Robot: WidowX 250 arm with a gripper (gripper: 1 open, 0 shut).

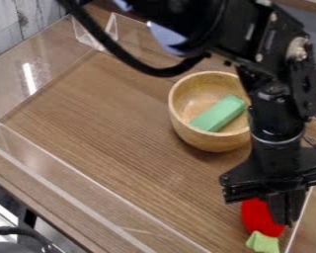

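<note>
The black gripper (pixel 267 183) is low at the right, directly over a red object (pixel 259 213) with a pale green piece (pixel 264 241) at its lower end. Whether its fingers hold the red object cannot be made out. A wooden bowl (pixel 188 97) stands behind the gripper, with a green block (pixel 221 113) in it.
The wooden table (pixel 108 128) is clear on the left and middle. A clear plastic container (pixel 95 30) is at the back left. Black cable and arm parts cross the top of the view.
</note>
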